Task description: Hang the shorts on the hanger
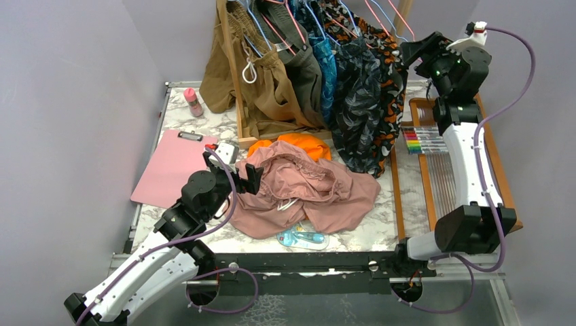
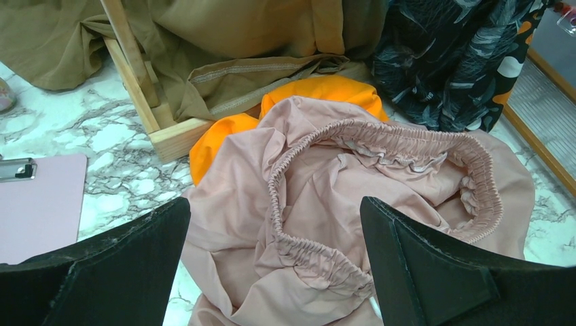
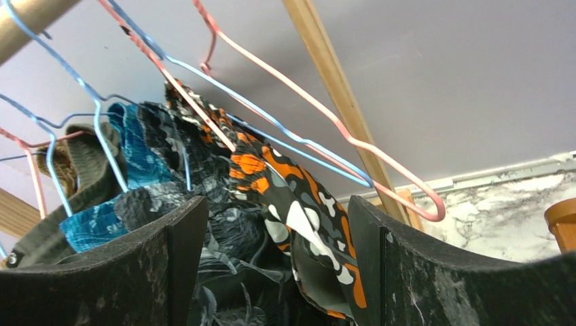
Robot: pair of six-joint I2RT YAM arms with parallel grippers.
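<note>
Pink shorts (image 1: pixel 319 200) lie crumpled on the marble table, gathered waistband (image 2: pixel 482 176) facing up, white drawstring partly visible. Just over their left part, my left gripper (image 1: pixel 251 178) is open, nothing between its fingers. My right gripper (image 1: pixel 414 51) is raised at the rack's right end, open, facing wire hangers; in the right wrist view a bare pink hanger (image 3: pixel 401 166) and a blue hanger (image 3: pixel 319 156) hang just beyond its fingers, with camouflage shorts (image 3: pixel 319 238) behind.
Hanging clothes (image 1: pixel 292 81) fill the wooden rack at the back. Orange fabric (image 1: pixel 306 146) lies behind the pink shorts. A pink clipboard (image 1: pixel 163 170) and bottle (image 1: pixel 193 102) are at left, a wooden tray (image 1: pixel 498 170) with markers at right, a blue packet (image 1: pixel 306 238) at front.
</note>
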